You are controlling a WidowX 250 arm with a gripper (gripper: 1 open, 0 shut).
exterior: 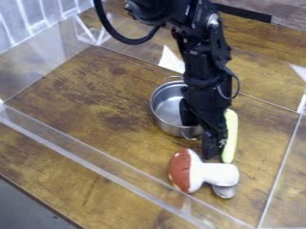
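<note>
My gripper [210, 143] hangs low beside the right side of a steel pot [165, 104], its fingers pointing down close to a pale green elongated object [230, 143]. The dark arm hides part of the pot, and I see nothing clearly held. In front lies a red-and-white mushroom-shaped object [187, 170], with a silvery piece [225, 190] partly under its white end.
The wooden table [84, 107] is clear on the left. Clear plastic edges run along the front and right. A white railing stands at the back left, and a white paper scrap [170, 57] lies behind the pot.
</note>
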